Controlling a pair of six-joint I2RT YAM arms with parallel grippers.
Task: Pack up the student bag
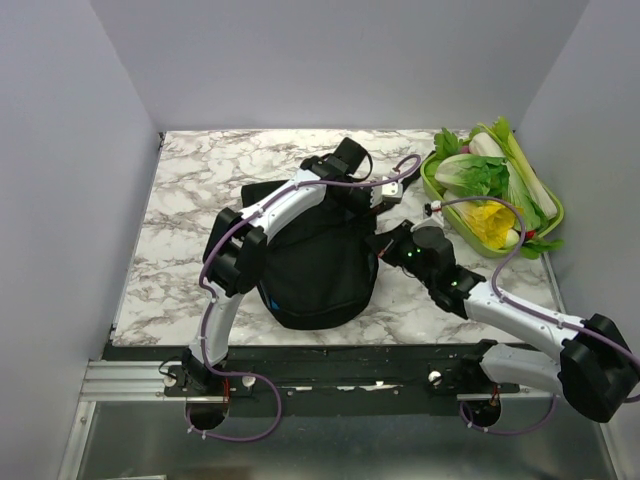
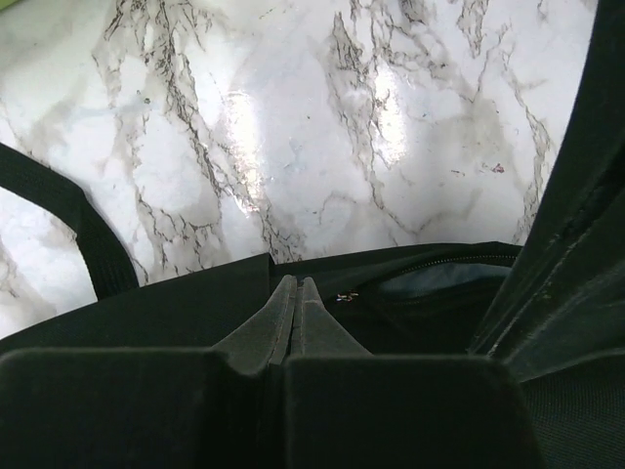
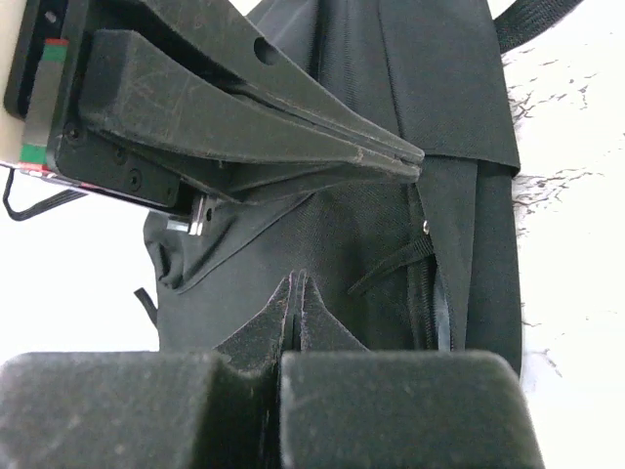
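Observation:
The black bag (image 1: 320, 270) lies on the marble table under both arms. My left gripper (image 1: 372, 200) reaches over its upper edge; its fingers (image 3: 361, 156) come together at the fabric beside the zipper, seemingly pinching it. A dark zipper pull (image 3: 395, 262), with a small metal piece (image 3: 426, 227), hangs just below those fingertips. Grey lining (image 2: 439, 281) shows through a parted stretch of zipper. My right gripper is shut with nothing between its fingers, over the bag's face; in the right wrist view the pull lies outside, up and to the right.
A green basket (image 1: 553, 218) of vegetables stands at the back right. A dark strap (image 2: 103, 249) lies on the marble beyond the bag. Bare tabletop (image 1: 165, 240) extends on the left. The two arms are close together above the bag.

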